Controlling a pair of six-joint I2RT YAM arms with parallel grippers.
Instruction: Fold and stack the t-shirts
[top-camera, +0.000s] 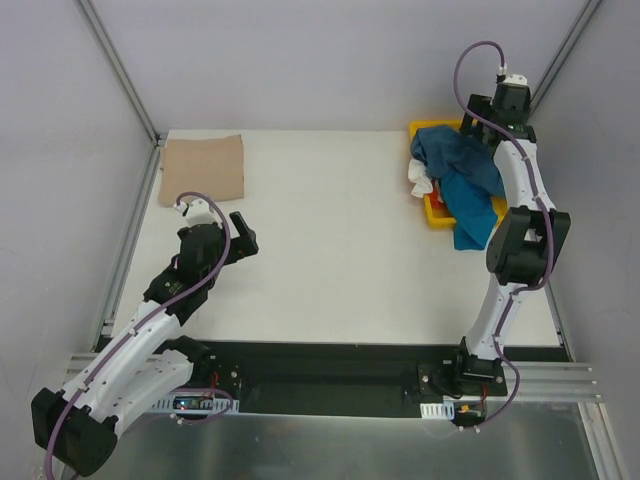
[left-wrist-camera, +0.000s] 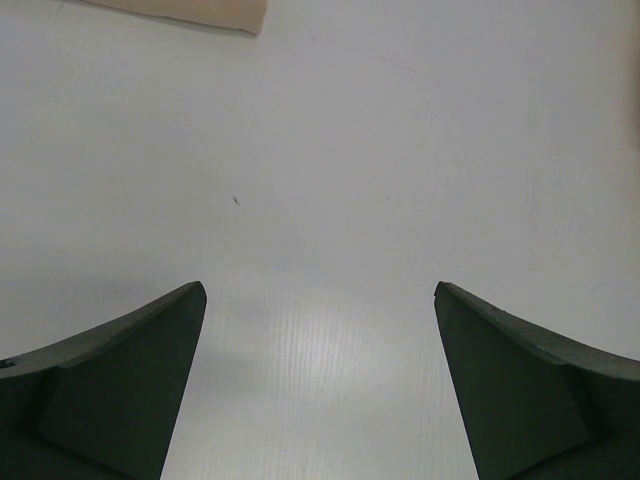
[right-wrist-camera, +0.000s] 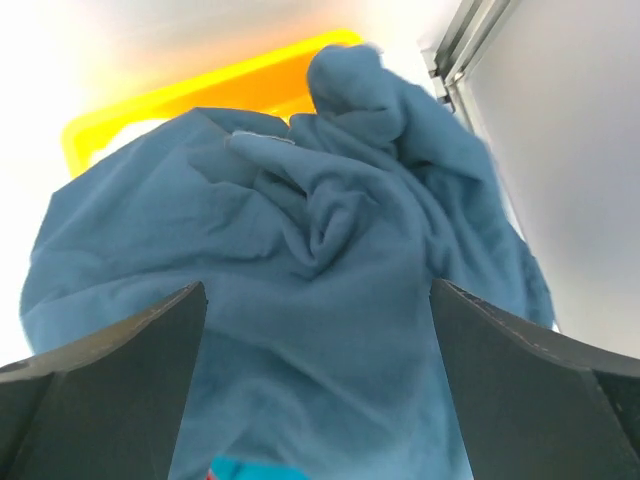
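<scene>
In the top view a folded tan shirt (top-camera: 202, 168) lies flat at the table's back left. Crumpled dark blue cloth (top-camera: 455, 155) spills over the yellow bin (top-camera: 438, 216) at the back right, with a brighter blue piece (top-camera: 468, 205) hanging over the bin's front edge. Just above the dark blue cloth (right-wrist-camera: 310, 270), my right gripper stands open, its fingers apart and the fabric loose below. Over bare table, in front of the tan shirt, my left gripper is open and empty; a corner of that shirt (left-wrist-camera: 215, 10) shows in its wrist view.
White cloth (top-camera: 420, 178) and a bit of red cloth (top-camera: 435, 196) show at the bin's left side. The middle of the white table (top-camera: 330, 240) is bare. A grey wall (right-wrist-camera: 580, 150) stands close to the bin's right.
</scene>
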